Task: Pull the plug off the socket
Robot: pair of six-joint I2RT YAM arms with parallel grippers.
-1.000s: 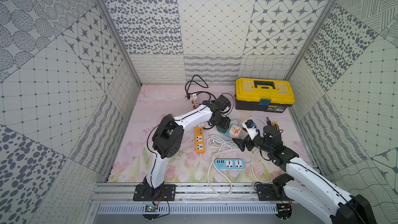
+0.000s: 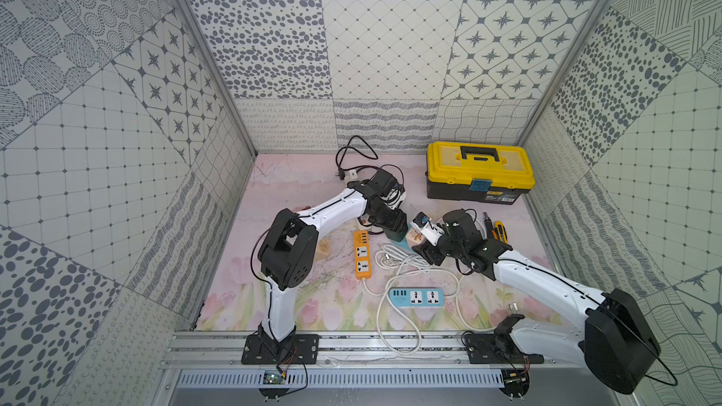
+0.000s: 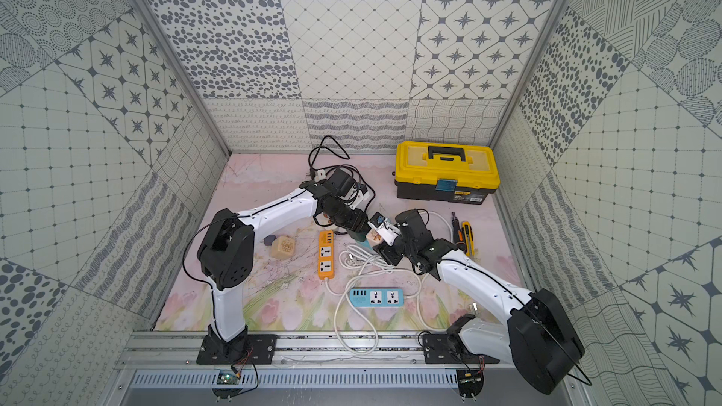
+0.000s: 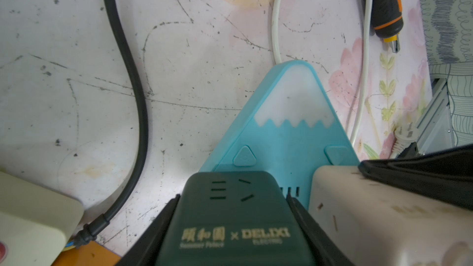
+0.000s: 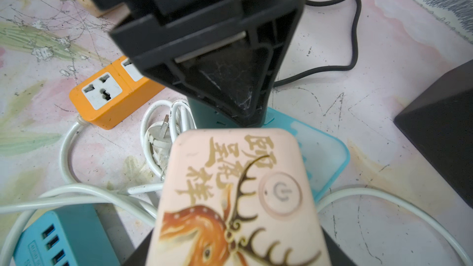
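My left gripper is shut on a dark green plug (image 4: 236, 211) marked DELIXI, at the end of a light blue power strip (image 4: 290, 142) with a mountain-shaped white top. My right gripper is shut on a cream, deer-printed plug (image 5: 216, 177) on that same strip, just beside the green one. In the top left view both grippers meet over the middle of the table, partly hiding the strip. Whether either plug is fully seated cannot be seen.
An orange strip (image 2: 362, 255), a second blue strip (image 2: 417, 297) and coiled white cables surround the grippers. A yellow toolbox (image 2: 480, 167) stands back right, screwdrivers beside it. Black cords lie behind. The back left is fairly clear.
My right gripper has moved left and up onto the cream plug and closed on it. The left arm has shifted slightly left.
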